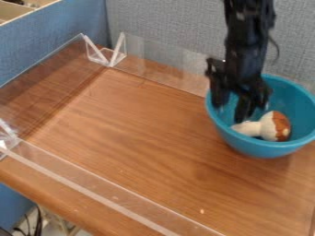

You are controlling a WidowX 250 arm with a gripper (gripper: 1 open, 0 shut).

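A turquoise bowl (253,147) stands on the wooden table at the right. Inside it lies a white and orange-brown object (272,127), resembling a toy mushroom or similar item. My black gripper (231,106) reaches down from above into the left part of the bowl, just above and left of that object. It is blurred, and how far its fingers stand apart is unclear, as is anything between them.
The wooden tabletop (123,147) is clear left of the bowl. Low transparent walls with white brackets (107,51) border it. A blue-sided box (50,46) stands at the upper left, and a grey panel is behind.
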